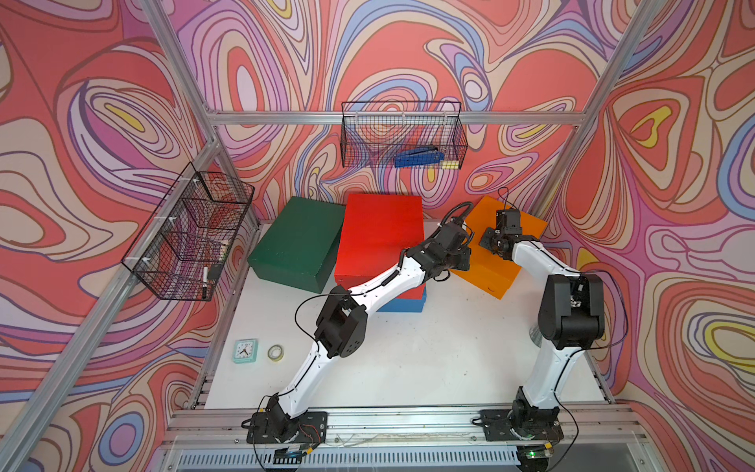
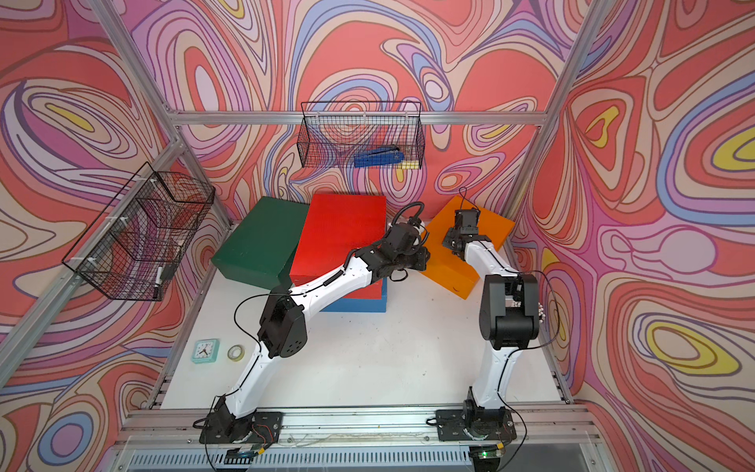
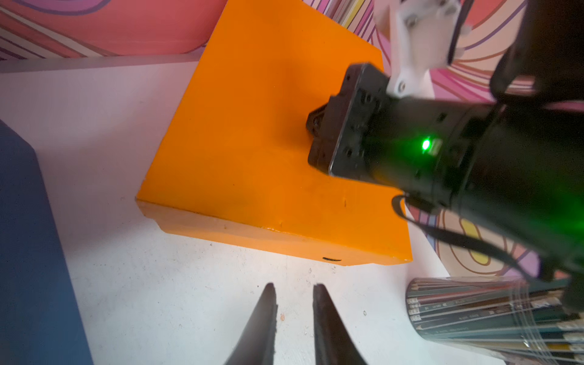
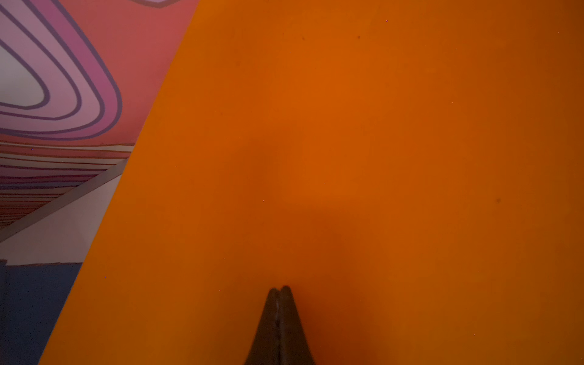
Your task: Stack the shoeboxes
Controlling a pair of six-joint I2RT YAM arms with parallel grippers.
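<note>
The orange shoebox [image 1: 483,273] rests at an angle in the back right of the table. My right gripper is shut over its broad orange top, the fingertips together with nothing between them; contact with the surface is unclear. To the left, a red shoebox [image 1: 385,224] lies on a blue one [image 1: 412,304], partly hidden by my left arm. A dark green shoebox [image 1: 299,240] stands beside them at the back left. My left gripper is open and empty, its fingers in front of the orange box's near side in the left wrist view.
A cup of pencils [image 3: 462,310] stands right of the orange box, near the right arm. A small clock [image 1: 244,351] and a tape roll [image 1: 275,353] lie at the left. Wire baskets hang at the back and left. The front middle of the table is clear.
</note>
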